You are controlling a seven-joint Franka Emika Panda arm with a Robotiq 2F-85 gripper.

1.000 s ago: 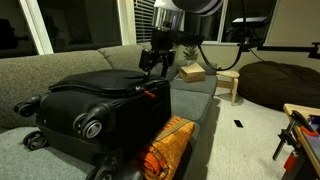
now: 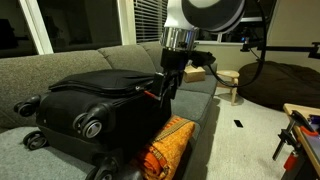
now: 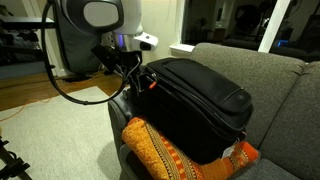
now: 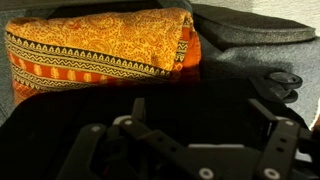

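A black suitcase (image 2: 105,112) lies on the grey sofa, its wheels toward the left in exterior view 1. In exterior view 2 my gripper (image 3: 128,78) is low beside the near upper edge of the suitcase (image 3: 205,85), close to a small red tag (image 3: 236,88). My gripper (image 2: 168,90) points down, and the wrist view shows its fingers spread apart over dark material, with nothing seen held. Whether they touch the suitcase, I cannot tell. An orange patterned cloth (image 4: 100,45) lies folded alongside the suitcase, on the sofa's front part.
The sofa backrest (image 2: 40,75) runs behind the suitcase. A cardboard box (image 2: 192,73) sits farther along the sofa, with a round wooden stool (image 2: 228,76) past it. A wooden table (image 2: 302,125) stands at the right, with open floor (image 2: 240,145) between.
In exterior view 1 my gripper has come down and shifted a little right, beside the suitcase's right end. Suitcase and cloth look unmoved.
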